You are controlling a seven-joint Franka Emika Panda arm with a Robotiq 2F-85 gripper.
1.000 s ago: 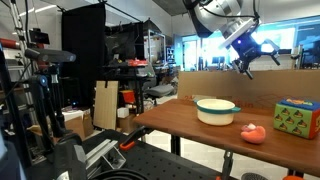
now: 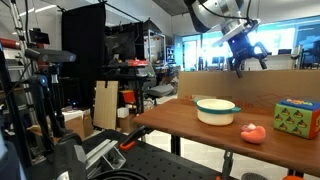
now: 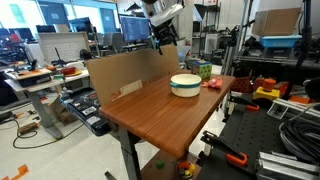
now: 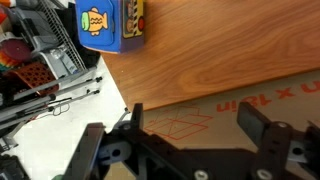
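High over the far side of the table, my gripper (image 2: 251, 66) hangs open with nothing between its fingers. The wrist view has its dark fingers (image 4: 137, 115) spread wide above the table's edge and a brown cardboard panel. A white bowl with a pale green band (image 2: 215, 112) stands on the wooden table (image 3: 150, 115), well below the gripper. To its right lies a rounded pinkish-red object (image 2: 253, 133), too small to identify. A colourful box (image 2: 297, 118) sits at the table's right end; its blue side with an orange fish (image 4: 97, 21) shows in the wrist view. The bowl's inside is hidden.
The cardboard panel (image 2: 180, 84) rises along the table's far edge, with printed red letters seen from above. Bare tabletop lies in front of the bowl in exterior view 2. A black frame (image 3: 265, 140) with cables stands beside the table.
In exterior view 1 my gripper has shifted a little to the left, still high up. The bowl, pinkish-red object and box have stayed in place.
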